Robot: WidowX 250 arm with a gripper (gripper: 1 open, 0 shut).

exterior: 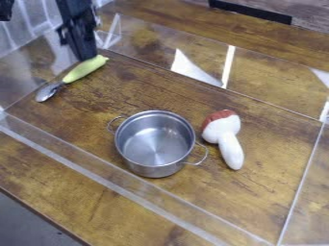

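Observation:
My gripper (77,43) is raised at the upper left, dark and blurred, above a pale green elongated object (85,69); whether its fingers are open or shut is unclear. A metal spoon (52,88) lies beside the green object, toward the lower left of it. A steel pot (154,144) with two side handles sits empty near the middle of the wooden table. A white object with a red top (224,138), shaped like a toy mushroom, lies to the right of the pot.
Clear plastic walls border the work area on the wooden table (103,192). White patches show on the rear section. The middle of the table behind the pot is clear.

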